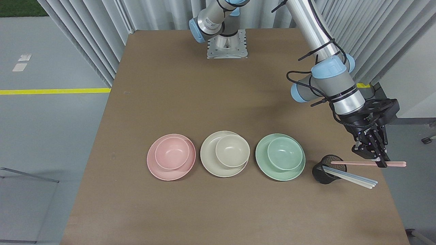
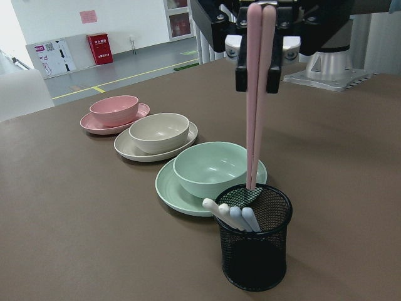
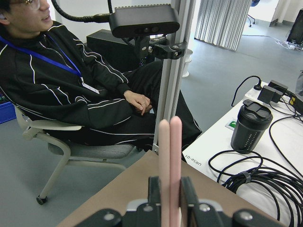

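My gripper [image 1: 380, 161] is shut on a pair of pink chopsticks [image 2: 254, 113], held upright above the black mesh cup [image 2: 254, 263] at the right table edge; in the left view their lower ends are at the cup's rim. White and light-blue chopsticks [image 1: 353, 178] stand leaning in the cup. To the left, pink [image 1: 172, 152], cream [image 1: 232, 150] and green [image 1: 284, 153] bowls sit on matching plates. In the wrist view the pink chopsticks [image 3: 174, 156] stand between my fingers.
The brown table [image 1: 212, 90] is clear behind and in front of the dishes. My arm [image 1: 227, 47] is mounted at the back. The wrist view shows a seated person [image 3: 66, 90] and a side table with cables [image 3: 265, 184].
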